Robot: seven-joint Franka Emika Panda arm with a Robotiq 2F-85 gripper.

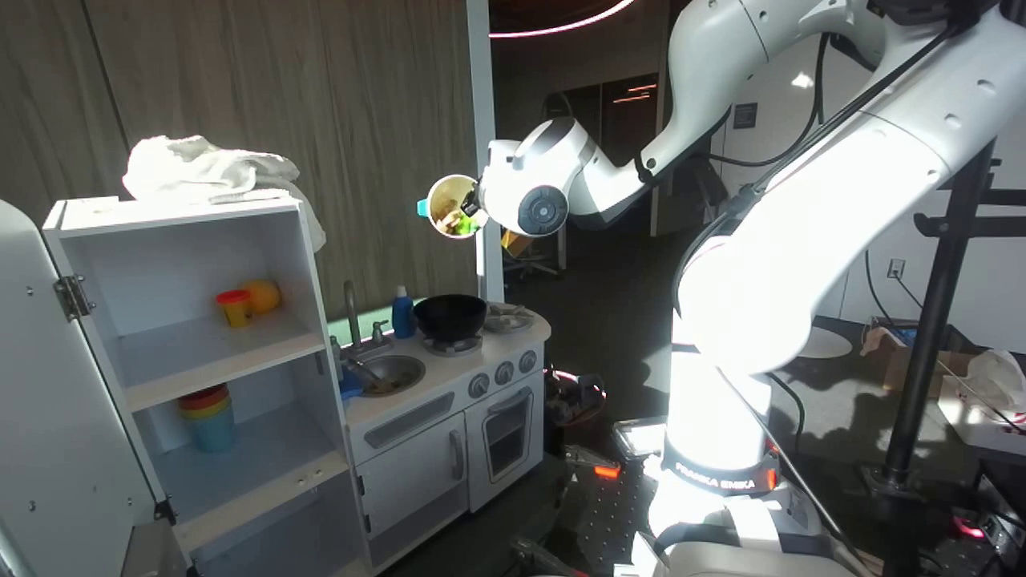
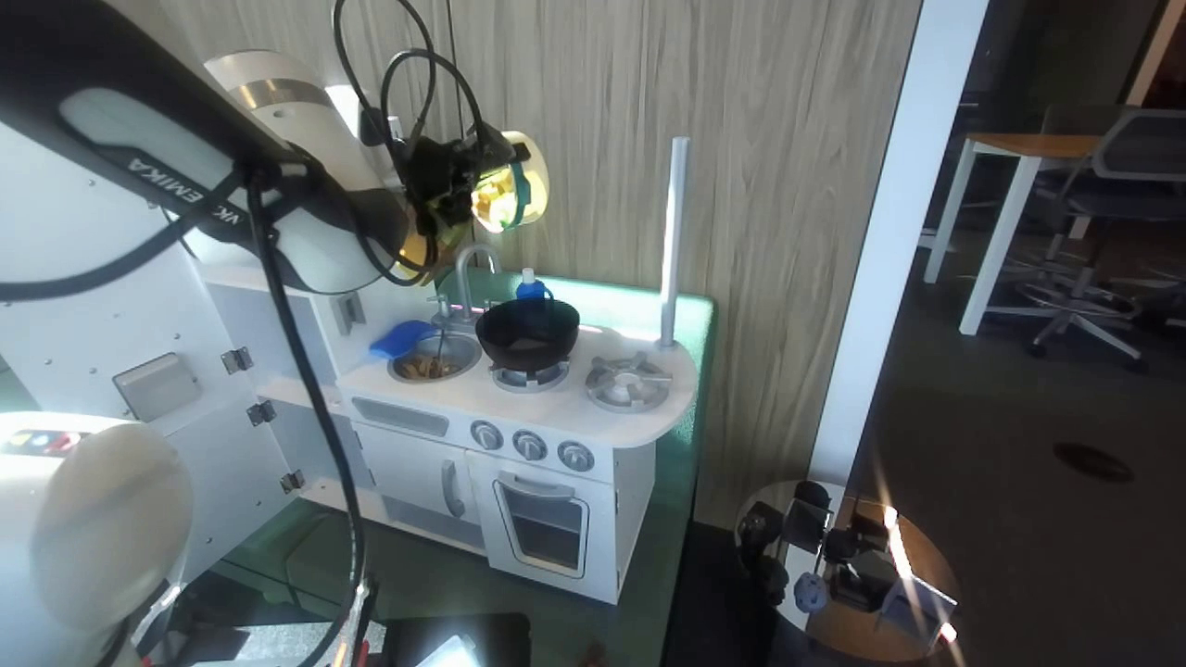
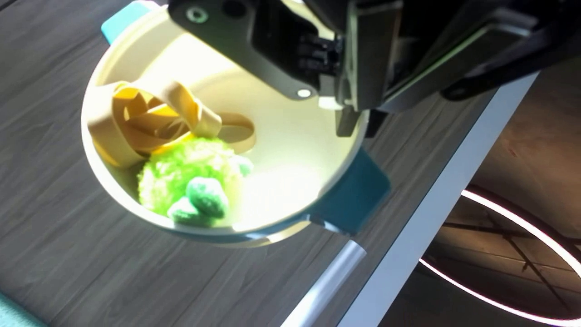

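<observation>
A cream-lined pot (image 3: 283,136) with teal handles hangs in the air, tilted, with my gripper shut on its rim. In exterior view 1 the pot (image 1: 448,192) is well above the toy stove, in front of the wood wall; exterior view 2 has the pot (image 2: 534,183) brightly lit. Inside it lie yellow-tan strips (image 3: 158,120) and a fuzzy green ball (image 3: 188,171) with darker green knobs, gathered against the lower side of the pot wall.
Below stands a toy kitchen with a black pan (image 2: 527,333) on one burner, a bare burner (image 2: 628,384) to its right and a sink (image 2: 473,354) to its left. An upright grey post (image 2: 675,245) rises behind the bare burner. The open shelf cabinet (image 1: 192,226) holds toy cups.
</observation>
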